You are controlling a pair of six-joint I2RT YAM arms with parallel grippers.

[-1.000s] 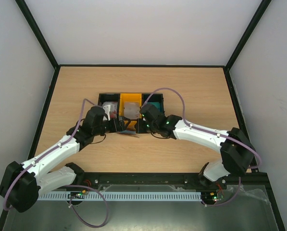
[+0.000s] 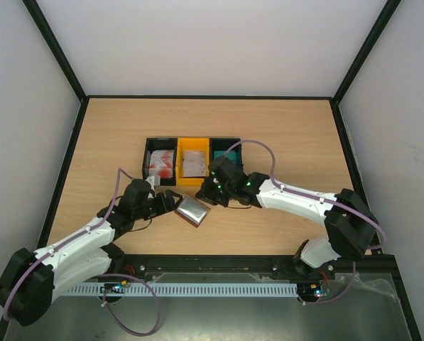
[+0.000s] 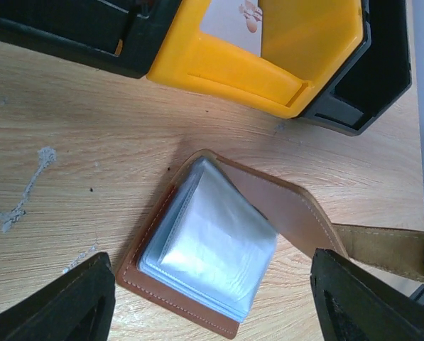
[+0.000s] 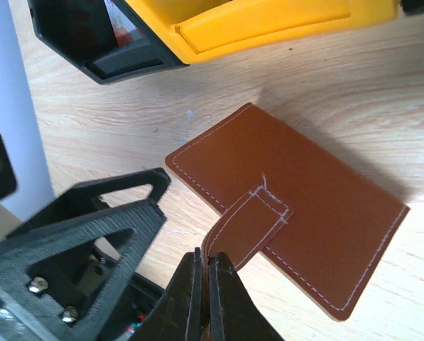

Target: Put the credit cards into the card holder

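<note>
A brown leather card holder point(image 3: 148, 284) lies on the wood table, its pale clear card sleeves point(image 3: 215, 241) showing in the left wrist view. My right gripper is shut on the holder's narrow brown flap, seen in the right wrist view. My left gripper point(image 2: 170, 201) is just left of the holder in the top view; its fingers point(image 3: 77, 305) stand apart at the bottom corners of the left wrist view, nothing between them but the view of the holder.
Behind the holder stands a tray with black and yellow compartments point(image 2: 194, 181), holding pink, pale and teal contents. The table is clear at both sides and at the back.
The card holder has come forward, out from near the tray, and turned at an angle. My left gripper has moved toward the front; the right has shifted slightly.
</note>
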